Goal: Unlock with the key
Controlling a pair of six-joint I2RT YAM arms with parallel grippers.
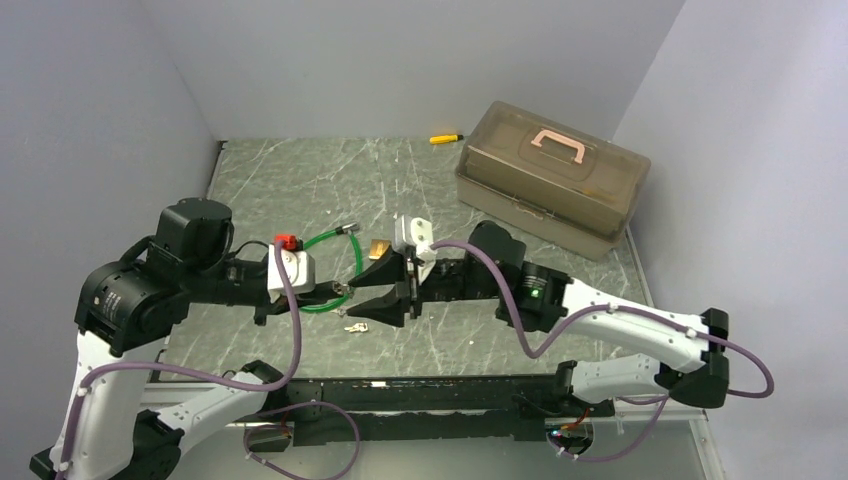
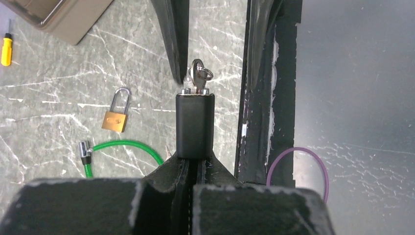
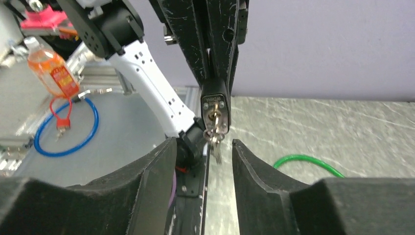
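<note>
A black padlock body is clamped in my left gripper, its keyhole end facing my right gripper. A key stands in that end, and a ring with another key dangles from it. Facing it, my right gripper is open. In the right wrist view, the dangling keys appear between its fingertips, touching neither visibly. From the left wrist view, the right fingers stand on either side beyond the key, the nearer one close beside it. The lock's other end is hidden by the left fingers.
On the table lie a brass padlock, a green cable, small loose keys and a yellow screwdriver. A brown toolbox fills the back right. Bare tabletop shows in the middle.
</note>
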